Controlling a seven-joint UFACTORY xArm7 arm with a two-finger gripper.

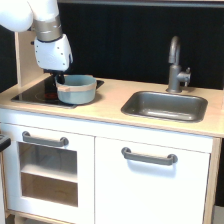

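A light blue-grey pot stands at the right part of the black stovetop on the wooden counter of a toy kitchen. The white robot gripper hangs over the pot's left rim from the upper left, its dark fingers low by the rim. Whether the fingers hold the rim or are apart from it is too small to tell.
To the right sit a steel sink and a tall faucet. The counter between stove and sink is clear. Below are two white doors with grey handles, the left one with a window.
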